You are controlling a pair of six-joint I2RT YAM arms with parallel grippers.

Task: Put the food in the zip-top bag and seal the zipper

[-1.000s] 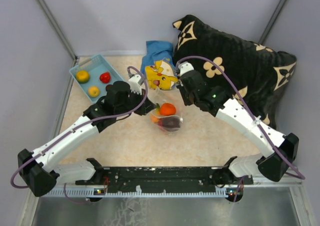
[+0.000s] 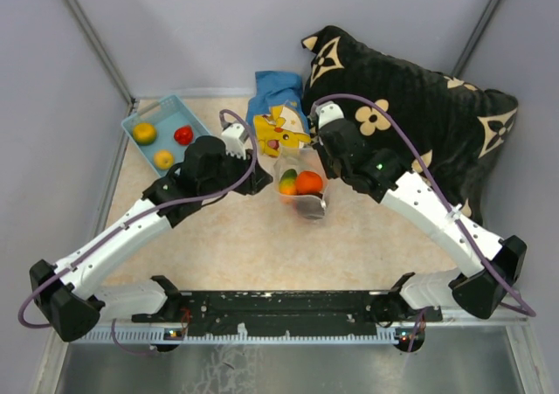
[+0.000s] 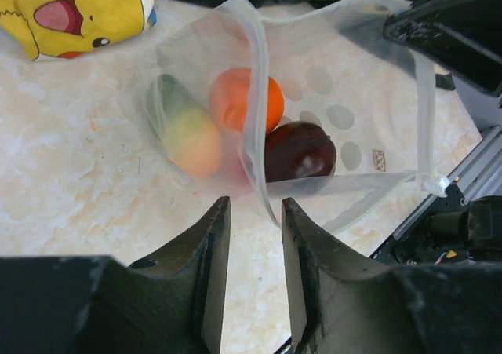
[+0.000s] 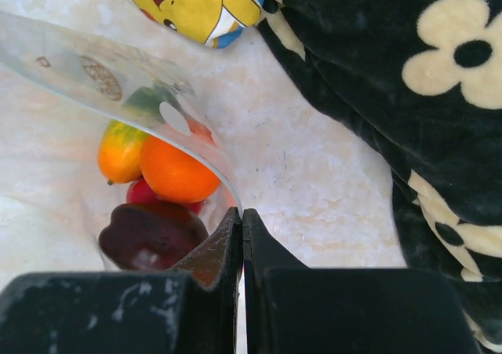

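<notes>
The clear zip top bag [image 2: 301, 206] stands mid-table, holding an orange [image 4: 179, 170], a yellow-green mango [image 4: 119, 151], a dark eggplant-like item [image 4: 153, 235] and something red partly hidden. My right gripper is shut at the bag's right edge, with the bag's thin rim running into its fingertips. My left gripper is part open at the bag's other rim, whose zipper strip crosses between or just beyond its fingertips.
A blue tray [image 2: 175, 114] at the back left holds several fruits. A yellow cartoon-printed blue cloth [image 2: 276, 93] lies behind the bag, a black patterned cushion [image 2: 410, 123] back right. The front table is clear.
The bag and its contents have shifted slightly to the right, and the bag appears more upright. My left gripper has moved a little left; the right gripper has moved a little up and to the right.
</notes>
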